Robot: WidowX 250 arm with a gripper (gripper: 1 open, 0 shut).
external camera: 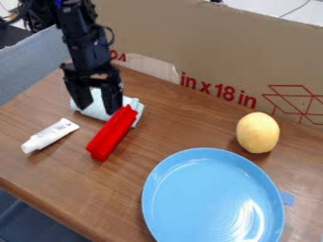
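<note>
My gripper (pixel 97 96) is open, its dark fingers just above a white cloth-like item (pixel 130 105) at the back left of the table; whether they touch it I cannot tell. A red elongated object (pixel 111 134) lies diagonally in front of that item. A white tube (pixel 49 135) lies to the left, nearer the table's left edge.
A blue plate (pixel 212 197) fills the front right. A yellow potato-like object (pixel 258 132) stands at the right. A cardboard panel (pixel 214 52) borders the back, a grey surface (pixel 36 71) the left. The middle of the table is clear.
</note>
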